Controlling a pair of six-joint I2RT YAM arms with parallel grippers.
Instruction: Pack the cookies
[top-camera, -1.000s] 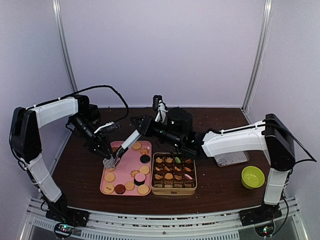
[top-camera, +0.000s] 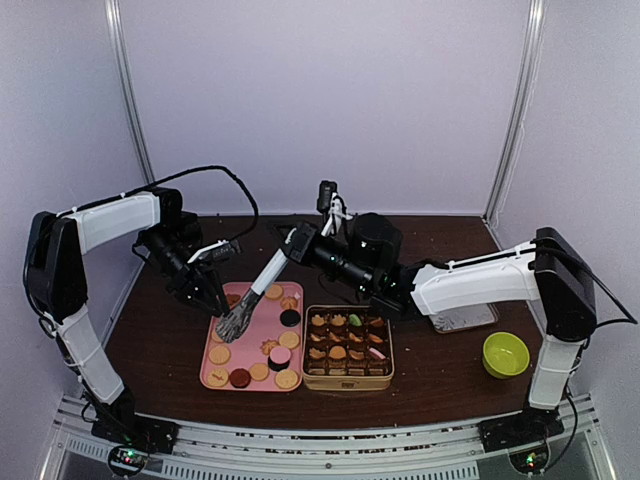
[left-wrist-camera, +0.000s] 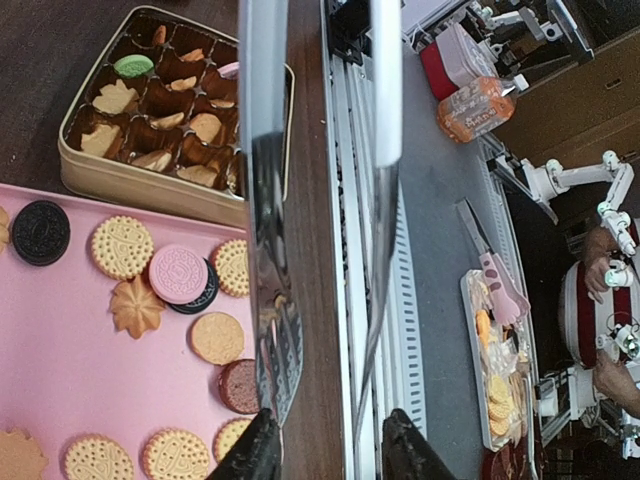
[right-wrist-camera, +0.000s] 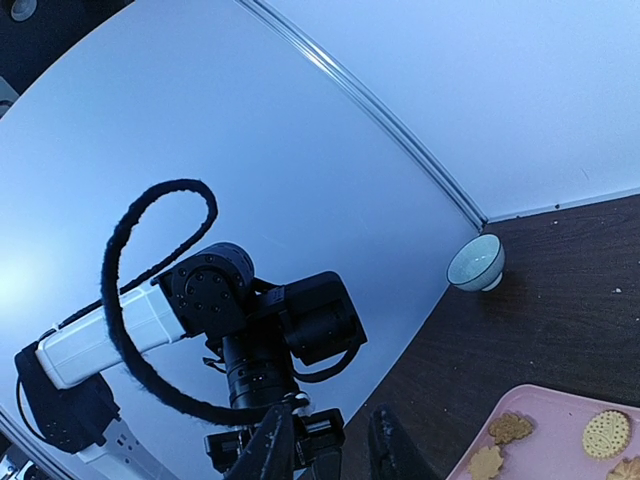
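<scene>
In the top view, my right gripper (top-camera: 292, 236) is shut on white-handled steel tongs (top-camera: 262, 280), which slant down over the pink tray (top-camera: 259, 345) of cookies. My left gripper (top-camera: 216, 300) is by the tongs' lower end; in the left wrist view its fingers stand apart, the steel blades (left-wrist-camera: 278, 330) behind or between them, contact unclear. The tray holds round, flower-shaped and dark cookies (left-wrist-camera: 40, 232). Right of it, a gold tin (top-camera: 348, 384) has a compartmented insert with cookies in many cells.
A yellow-green bowl (top-camera: 506, 354) stands at the right, with a metal tray (top-camera: 465, 318) behind it, partly hidden by my right arm. A pale bowl (right-wrist-camera: 475, 262) shows in the right wrist view. Bare table lies in front of the right arm.
My right gripper has risen slightly and moved right with the tongs, whose lower end has shifted a little. My left gripper has moved only slightly.
</scene>
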